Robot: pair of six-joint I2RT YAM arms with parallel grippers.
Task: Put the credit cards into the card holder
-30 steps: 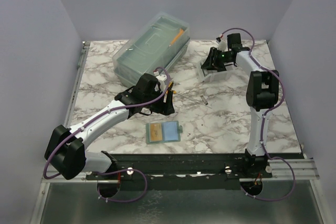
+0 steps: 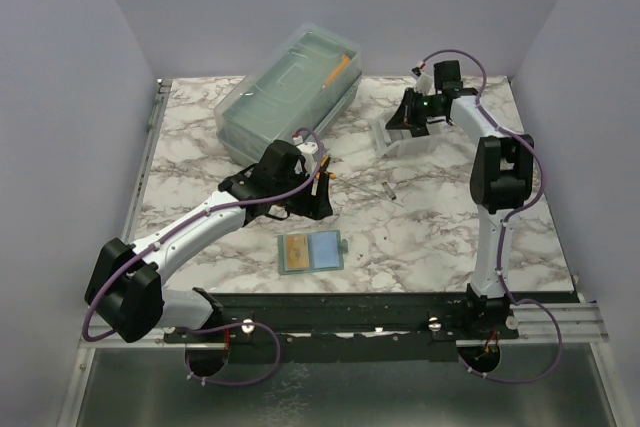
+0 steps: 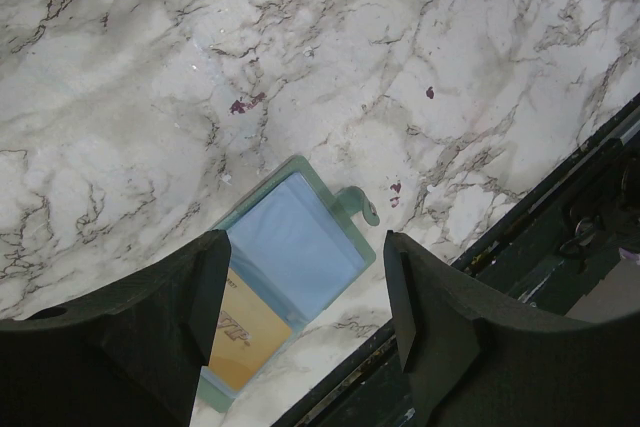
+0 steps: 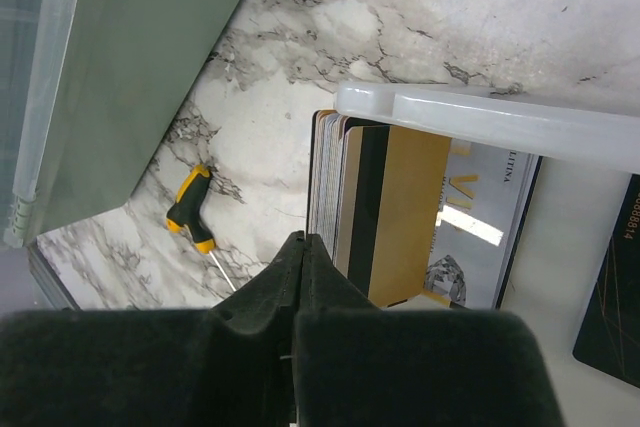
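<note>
The card holder (image 3: 258, 192), blue-green with two pockets, lies flat in the left wrist view. A tan card (image 3: 240, 332) shows in one pocket; the other looks pale blue. My left gripper is open above it, nothing between its fingers. In the right wrist view, a stack of cards (image 4: 405, 212) leans inside the white tray (image 4: 500, 122), a gold card with a black stripe showing on top. Shut, my right gripper has its tips at the stack's left edge, with no card seen between them. A dark card (image 4: 618, 297) lies farther right.
A large clear-lidded box (image 2: 290, 92) stands at the back left. A yellow-and-black screwdriver (image 4: 192, 207) lies between it and the tray. A small grey object (image 2: 388, 190) rests mid-table. Right of the card holder, the marble surface is bare.
The right gripper's fingers have come together over the tray and look slightly higher. The left arm and the card holder have stayed put.
</note>
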